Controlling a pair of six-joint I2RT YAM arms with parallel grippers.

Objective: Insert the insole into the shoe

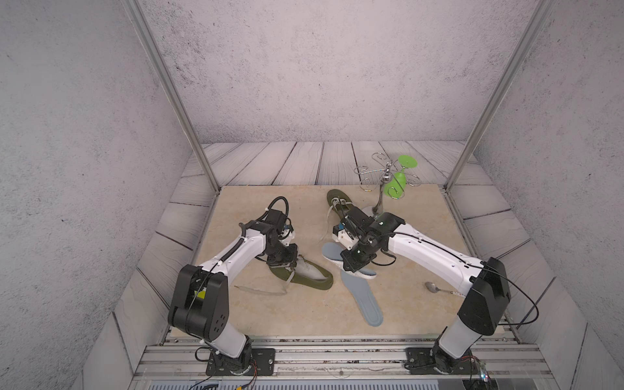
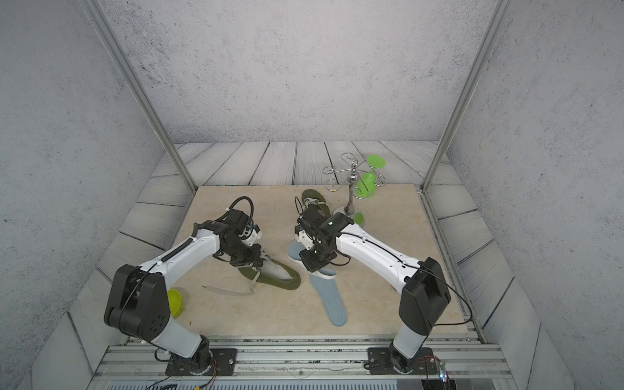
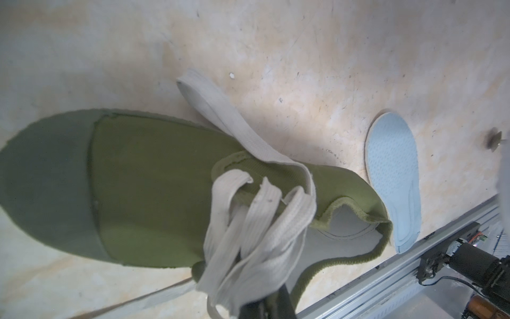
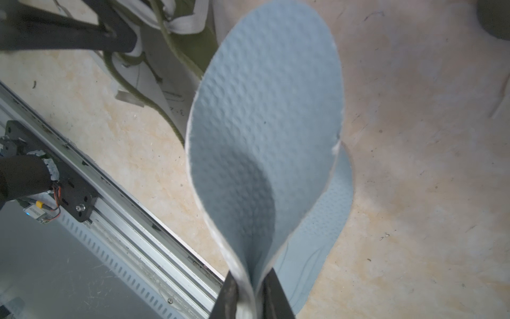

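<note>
The olive shoe [image 1: 312, 279] lies left of centre, heel toward the middle, its pale interior exposed. My left gripper is shut at its bunched white laces [image 3: 265, 223], mostly hidden beneath them in the left wrist view; whether it pinches lace is unclear. My right gripper is shut on a blue insole [image 4: 265, 106], bent up lengthwise where pinched, its broad end pointing toward the shoe's opening. A second blue insole [image 1: 360, 299] lies flat on the board beneath and nearer the front.
Another olive shoe [image 1: 336, 197] lies at the back middle, partly hidden by my right arm. A metal stand [image 1: 386, 172] with green items is at back right. A spoon [image 1: 432, 286] lies right; a yellow-green bowl [image 2: 174, 302] at front left, behind my left arm.
</note>
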